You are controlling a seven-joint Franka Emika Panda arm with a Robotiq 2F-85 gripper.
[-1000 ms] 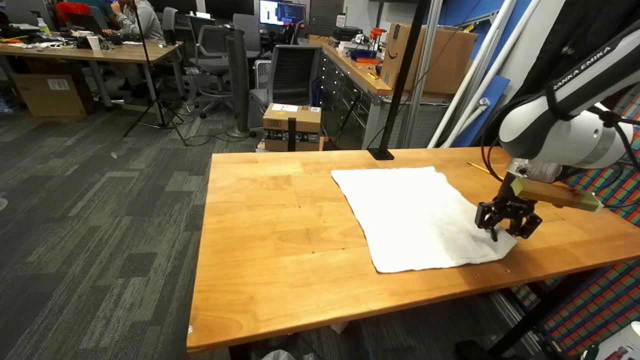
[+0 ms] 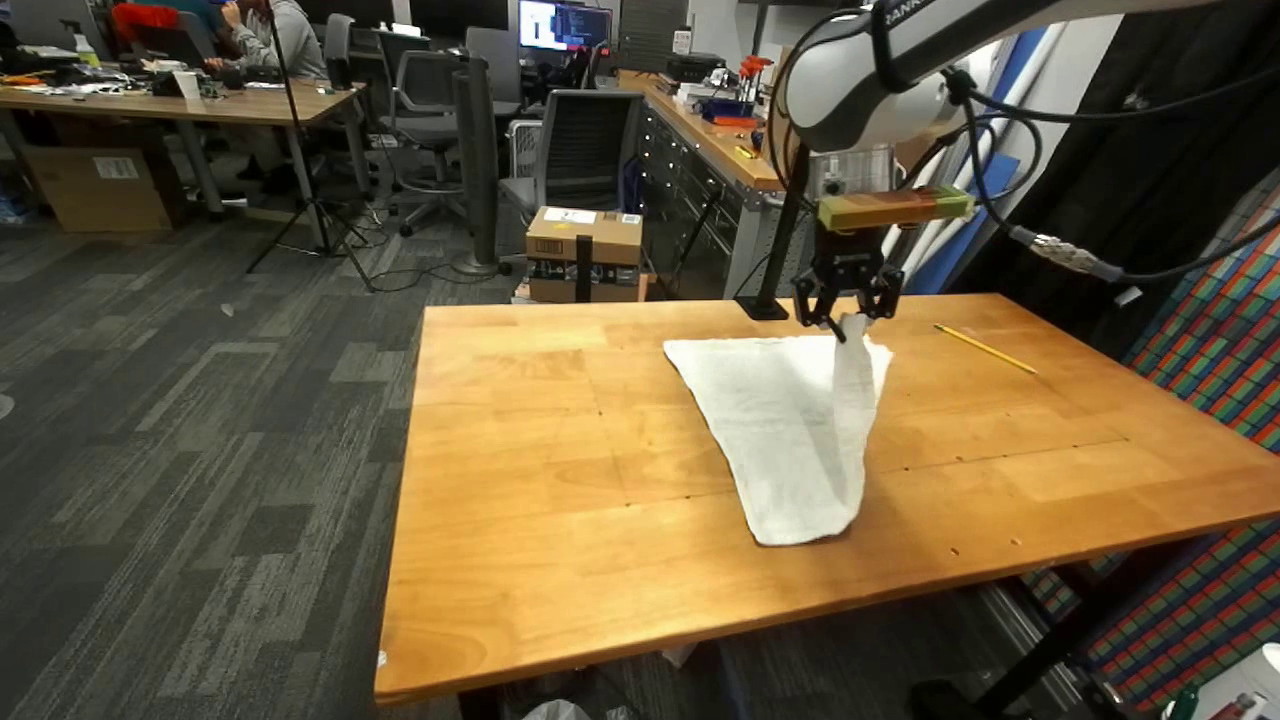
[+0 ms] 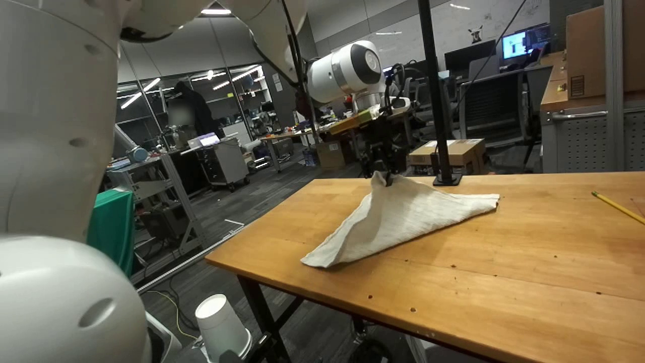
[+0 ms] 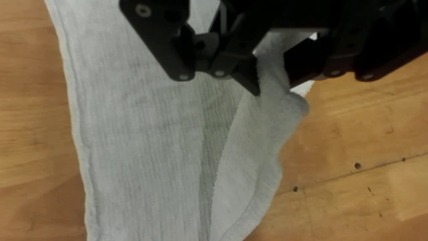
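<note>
A white cloth (image 2: 768,420) is spread on the wooden table, with one part lifted off the surface. My gripper (image 2: 845,326) is shut on that raised part and holds it above the table. In the second exterior view the cloth (image 3: 411,212) rises to a peak under the gripper (image 3: 382,176). From the wrist, the pinched fabric (image 4: 275,76) runs between the two dark fingers, and a fold hangs below them over the flat portion. Where the gripped edge ends behind the fingers is partly hidden.
A yellow pencil (image 2: 986,349) lies on the table's right side in the first exterior view. A black post (image 2: 763,307) stands at the far edge. The table's left half (image 2: 540,480) is bare.
The gripper has moved from the cloth's near right corner toward the far side and left, rising. That corner has come up with it, folding over the cloth.
</note>
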